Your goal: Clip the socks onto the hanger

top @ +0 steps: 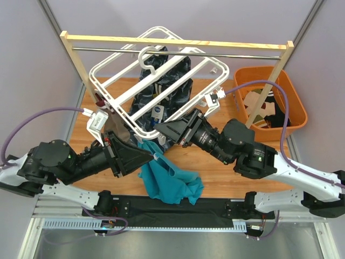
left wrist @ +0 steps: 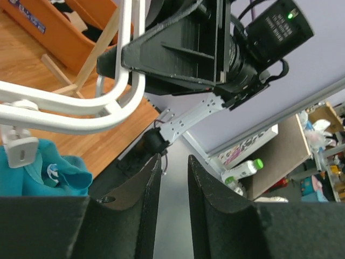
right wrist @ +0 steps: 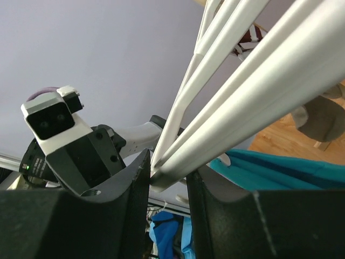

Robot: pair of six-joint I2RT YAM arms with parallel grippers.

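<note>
The white hanger (top: 135, 97) hangs from the rod, turned at an angle. Its near corner is in my right gripper (top: 160, 129), whose fingers close on the white tube in the right wrist view. A teal sock (top: 170, 178) hangs under the front bar, by a white clip (left wrist: 21, 151). Dark patterned socks (top: 161, 86) and a grey-brown sock (right wrist: 319, 117) hang there too. My left gripper (top: 137, 164) is in front of the bar, close to the teal sock; in the left wrist view its fingers (left wrist: 144, 216) stand apart with nothing between them.
A wooden frame (top: 178, 42) with a metal rod (top: 237, 56) carries the hanger. Behind on the right stands an orange bin (top: 298, 105) with more socks. Bare tabletop (top: 226, 175) shows at the front right. The two grippers are close together.
</note>
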